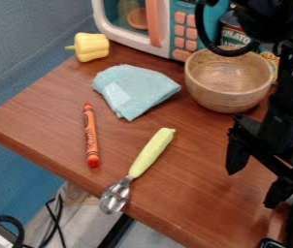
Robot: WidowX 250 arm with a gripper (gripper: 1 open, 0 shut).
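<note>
My black gripper [245, 147] hangs low over the right side of the wooden table, right of a spoon [146, 159] with a pale yellow-green handle and metal head, and below a wooden bowl [224, 85]. Whether its fingers are open or shut is unclear. An orange crayon [91, 134] lies at the left, with a folded light blue cloth [134, 91] behind it.
A toy microwave [149, 24] stands at the back, with a yellow object [89, 46] to its left and a can partly hidden behind the bowl. The table [195, 203] is clear between spoon and gripper.
</note>
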